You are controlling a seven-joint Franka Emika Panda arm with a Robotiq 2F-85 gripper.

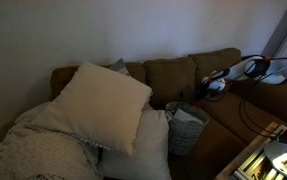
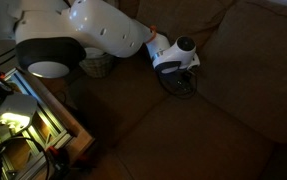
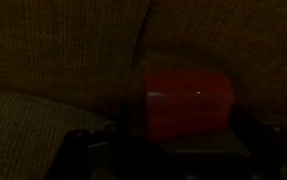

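A glossy red object [image 3: 188, 103] rests on the brown couch, close to a seam between cushions in the wrist view. My gripper is open, its dark fingers spread low in that view, with the red object ahead of and partly between them. Their exact contact with it is too dark to tell. In exterior view 1 the gripper [image 1: 193, 94] is low at the couch back, just behind the basket. In exterior view 2 the arm's wrist [image 2: 175, 58] hides the red object.
A grey woven basket [image 1: 186, 128] stands on the seat close to the gripper. Large pale pillows [image 1: 101, 105] and a knitted blanket [image 1: 38, 155] fill the left end. Bare seat cushion [image 2: 173, 135] lies clear in front of the arm.
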